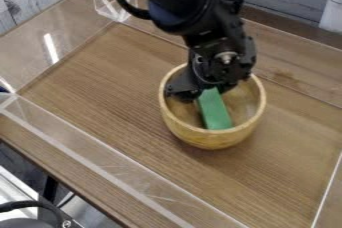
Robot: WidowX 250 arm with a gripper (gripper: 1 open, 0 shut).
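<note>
A round wooden bowl (242,122) stands on the wooden table, with a green block (214,112) lying inside it, sloping toward the front. The dark gripper (198,90) reaches down from the top into the back of the bowl, over the block's upper end. Its fingertips are partly hidden, and I cannot see clearly whether they touch the block.
The tabletop (100,92) is clear left of and in front of the bowl. Clear strips run along the table's left and front edges. A white object (334,12) is at the back right.
</note>
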